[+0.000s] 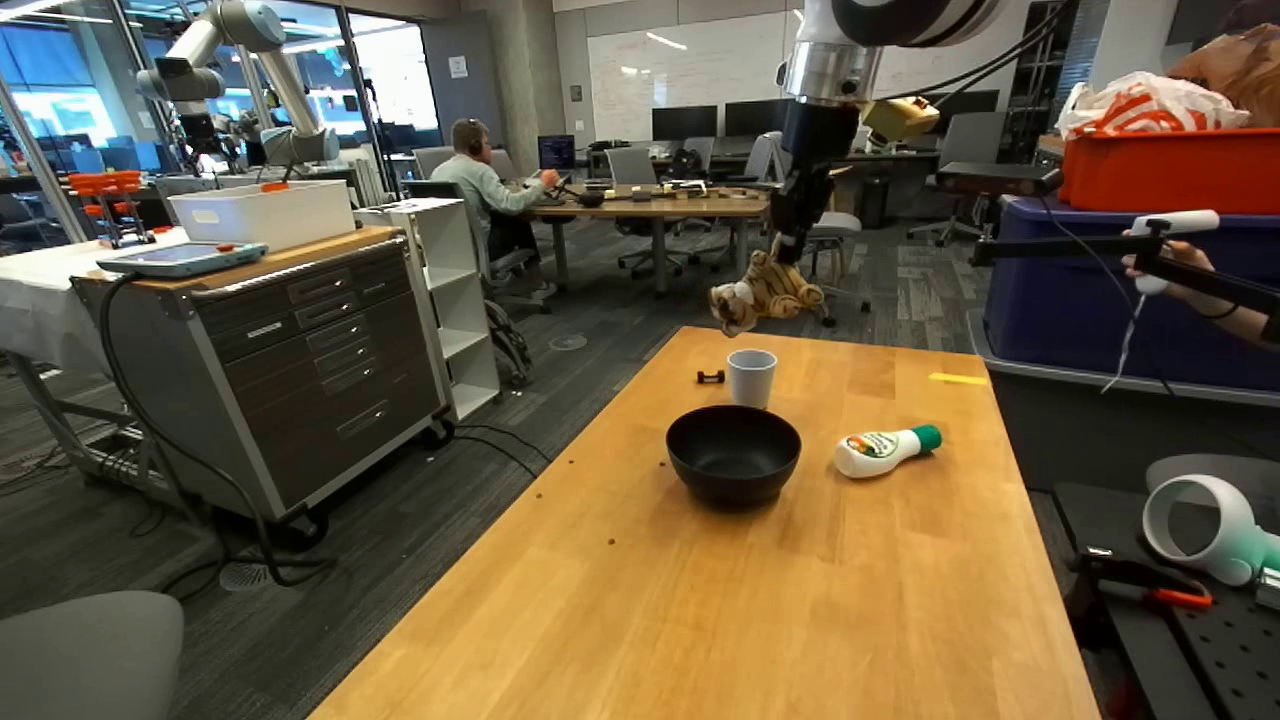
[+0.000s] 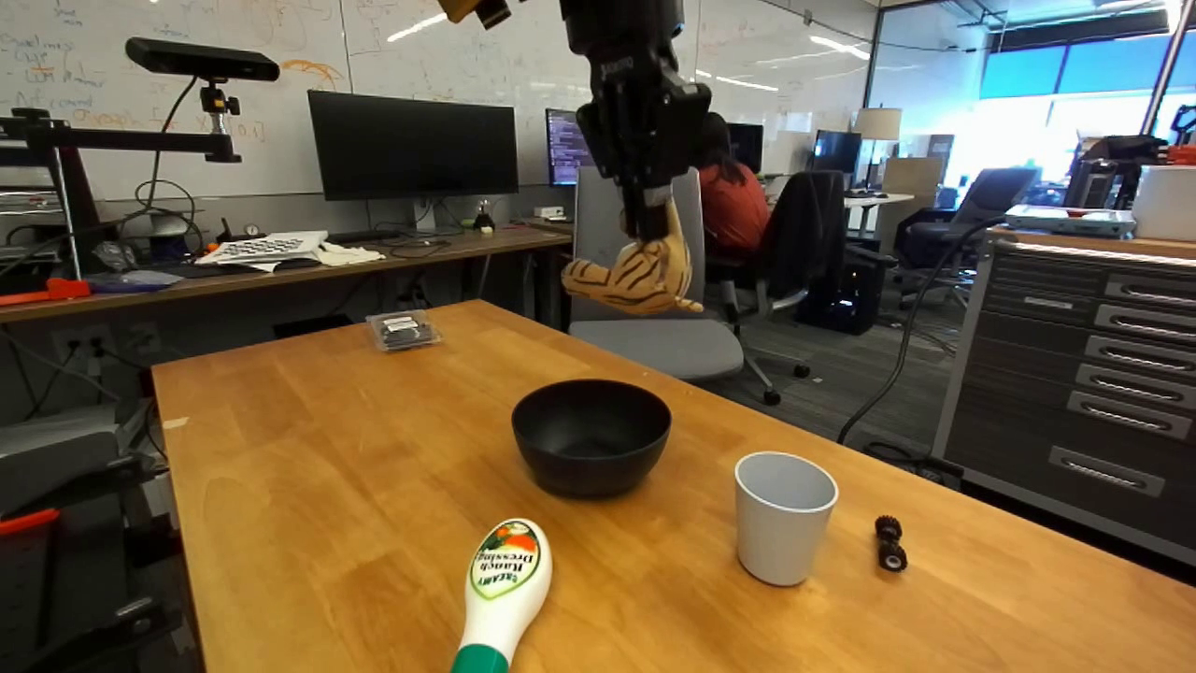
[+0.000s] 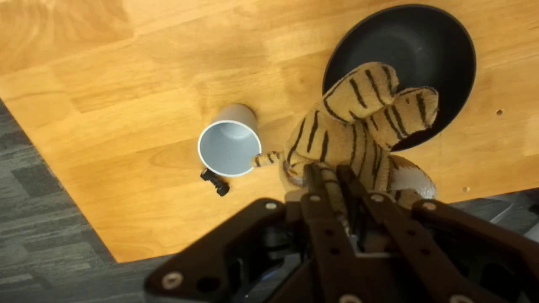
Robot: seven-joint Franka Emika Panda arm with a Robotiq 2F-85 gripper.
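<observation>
A striped plush tiger [image 1: 774,288] hangs in the air above the far part of the table, with my gripper shut on it. The fingers pinch a narrow striped part of the toy, and its body and legs spread out beyond the fingertips in the wrist view. In exterior view 2 the tiger [image 2: 636,275] dangles well above tabletop height. A black bowl [image 1: 733,456] stands upright on the table, partly covered by the tiger in the wrist view. The bowl looks empty.
Close to the bowl stands a grey-white cup [image 2: 785,522], with a small black dumbbell-shaped piece [image 2: 890,544] beside it. A white dressing bottle with green cap [image 1: 882,452] lies on its side. A clear box [image 2: 404,330] sits near a table edge. The table's near half [image 1: 720,612] is clear.
</observation>
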